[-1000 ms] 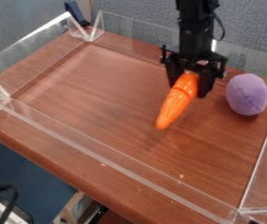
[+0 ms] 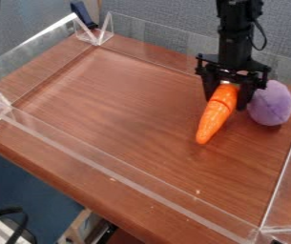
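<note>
An orange carrot slants down toward the front from my black gripper, which is at the back right of the board and shut on the carrot's thick upper end. A purple round object sits just right of the carrot, close beside it and the gripper. The fingertips are partly hidden behind the carrot and against the dark gripper body.
The wooden surface is bounded by clear plastic walls, with a low wall along the front and a grey backdrop behind. The middle and left of the surface are clear.
The gripper and carrot have moved right, toward the purple object, over the last second. The purple object stays about where it was.
</note>
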